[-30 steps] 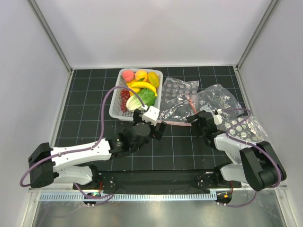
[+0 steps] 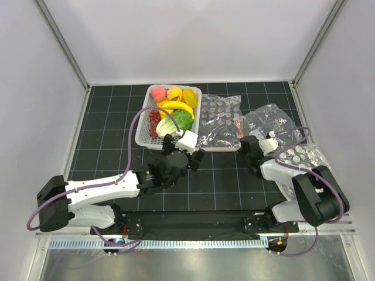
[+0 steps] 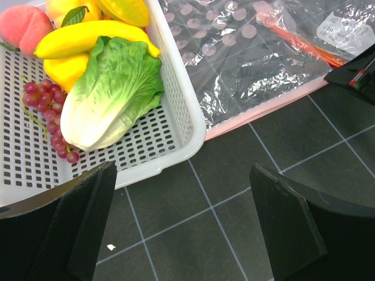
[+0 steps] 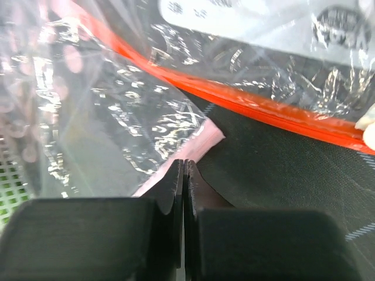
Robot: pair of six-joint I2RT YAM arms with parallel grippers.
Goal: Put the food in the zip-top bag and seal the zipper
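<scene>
A clear bag with a pink edge lies flat right of the white basket. Overlapping its right side is another clear bag, whose orange-red zipper crosses the right wrist view. Food fills the basket: lettuce, red grapes, a banana, a peach and yellow pieces. My left gripper hangs open and empty near the basket's front corner. My right gripper is shut, its tips over the pink edge near its corner; whether film sits between them, I cannot tell.
More clear bag film spreads at the far right, partly beneath the right arm. Dark tiles are bare in front of the bags, between the two arms. Left of the basket, the table is also free.
My right gripper has shifted slightly. The pink-edged bag has turned a little, its near edge sliding right and its far corner left. The left arm is nearly still.
</scene>
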